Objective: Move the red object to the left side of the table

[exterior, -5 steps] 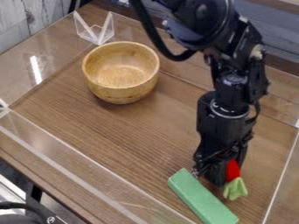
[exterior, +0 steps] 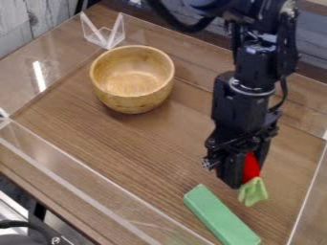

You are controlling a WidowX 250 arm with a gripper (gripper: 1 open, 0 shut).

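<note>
The red object (exterior: 253,172), which has a pale green end (exterior: 251,193), is at the lower right of the camera view, over the wooden table (exterior: 166,158). My gripper (exterior: 239,172) is shut on it from above. The black fingers cover its upper and left parts. The green end points down toward the camera.
A green block (exterior: 221,217) lies on the table just left of and nearer than the red object. Farther back on the left stands an empty orange-yellow bowl (exterior: 132,80), with a clear wireframe-like item (exterior: 103,31) behind it. The table's near left and middle are bare.
My gripper has risen and shifted slightly left, and the red object has gone up with it. The green block and the bowl have stayed where they were.
</note>
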